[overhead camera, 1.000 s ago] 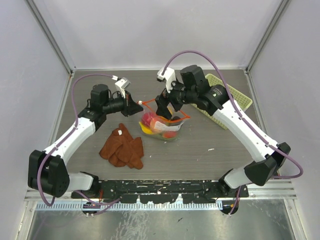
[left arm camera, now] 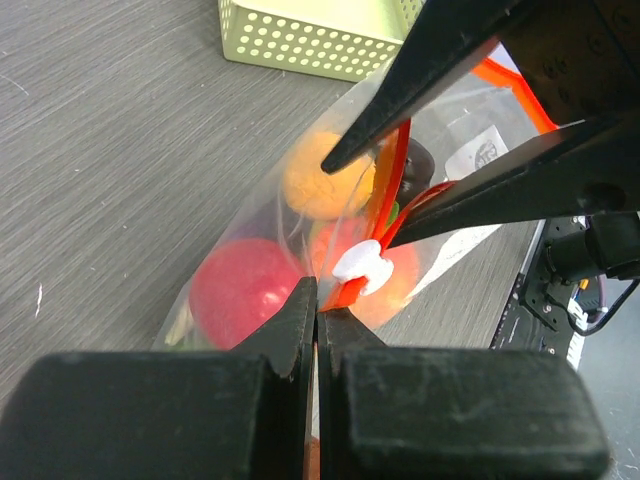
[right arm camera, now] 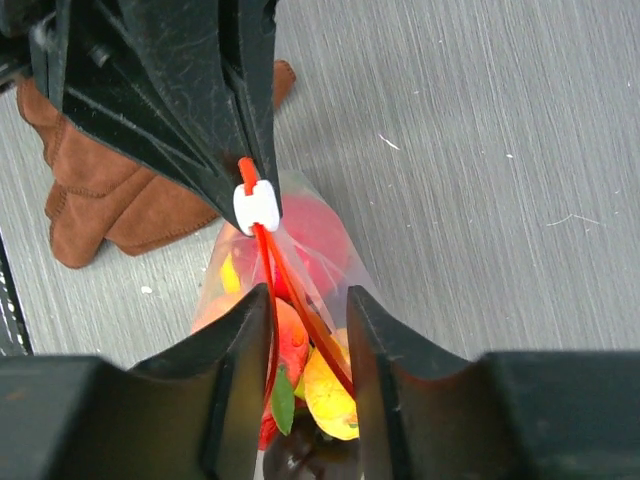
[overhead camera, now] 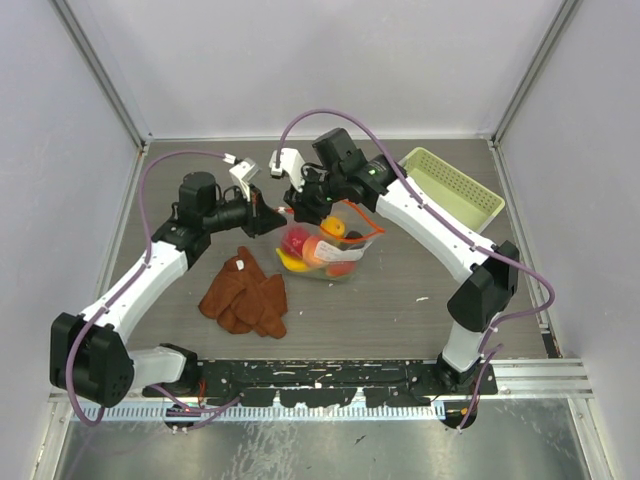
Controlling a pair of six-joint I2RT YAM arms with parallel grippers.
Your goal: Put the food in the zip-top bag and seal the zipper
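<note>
A clear zip bag (overhead camera: 320, 255) with orange zipper holds plastic food: red, yellow, orange and dark pieces. My left gripper is shut at the zipper's end, by the white slider, with orange strip at its fingertips; the slider (right arm camera: 256, 207) also shows in the right wrist view. My right gripper is part open over the bag's mouth, its fingers either side of the orange zipper strips.
A green perforated basket (overhead camera: 450, 185) stands at the back right. A brown cloth (overhead camera: 245, 295) lies at the front left. The grey table is clear at the front right.
My right arm has swung left along the bag, bringing its gripper close to my left gripper and the slider. My left gripper has stayed almost still.
</note>
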